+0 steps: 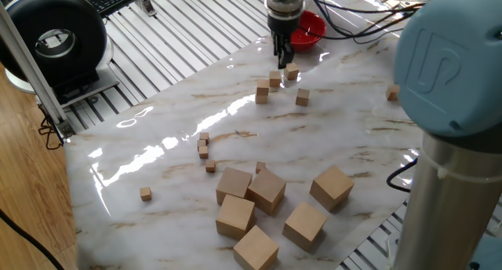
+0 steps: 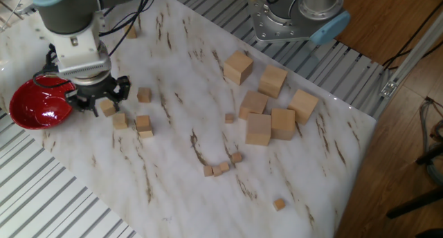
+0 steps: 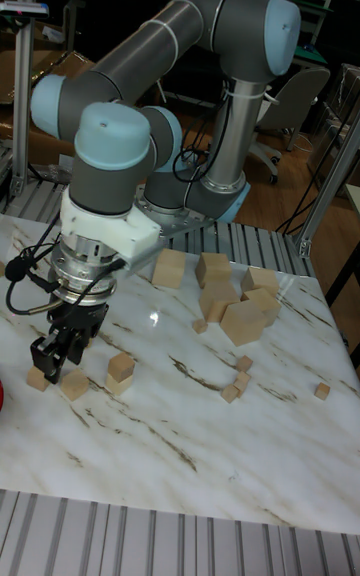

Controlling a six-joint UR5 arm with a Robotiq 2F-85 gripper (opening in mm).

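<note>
My gripper point(image 2: 106, 105) hangs with its black fingers spread, just above a small group of medium wooden cubes near the red bowl. One medium cube point(image 2: 107, 108) lies below the fingers, partly covered by them. Beside it sits another cube point(image 2: 120, 121), and next to that a two-high stack point(image 2: 144, 124). A single cube point(image 2: 143, 95) stands a little apart. In exterior view 1 the gripper point(image 1: 282, 66) appears edge-on, close behind the cubes point(image 1: 292, 71). Nothing shows held between the fingers, and contact with the cube below cannot be made out.
The red bowl point(image 2: 43, 106) stands at the table edge beside the gripper. Several large wooden cubes point(image 1: 257, 249) cluster toward the robot base. Several tiny cubes point(image 1: 203, 152) lie mid-table, with one tiny cube point(image 1: 146, 194) alone. Bare marble separates these groups.
</note>
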